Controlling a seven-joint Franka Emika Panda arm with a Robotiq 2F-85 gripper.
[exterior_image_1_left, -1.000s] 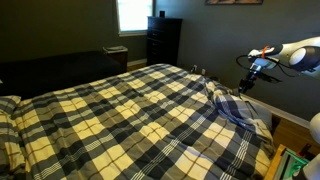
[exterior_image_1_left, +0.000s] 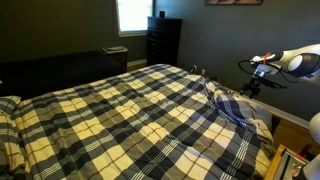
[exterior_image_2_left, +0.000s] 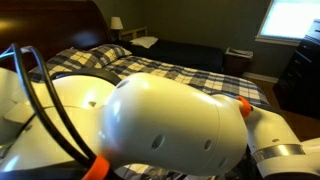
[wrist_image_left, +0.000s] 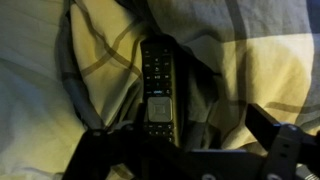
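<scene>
A black remote control (wrist_image_left: 159, 92) with rows of small buttons lies on the rumpled plaid blanket (wrist_image_left: 215, 55) in the wrist view. My gripper is open above it, one finger on either side and the remote's lower part between them. From exterior view 1, the gripper (exterior_image_1_left: 250, 88) hangs over the bed's right side, small and dark. The remote is too small to make out there. In exterior view 2 my own white arm hides that spot.
The plaid bed (exterior_image_1_left: 150, 115) fills most of exterior view 1, largely bare. A dark dresser (exterior_image_1_left: 164, 40) stands behind it. In exterior view 2 a lamp (exterior_image_2_left: 116, 23) is at the back left.
In exterior view 1 the arm's wrist end has come down toward the bed's right side over the last second. The bed looks the same.
</scene>
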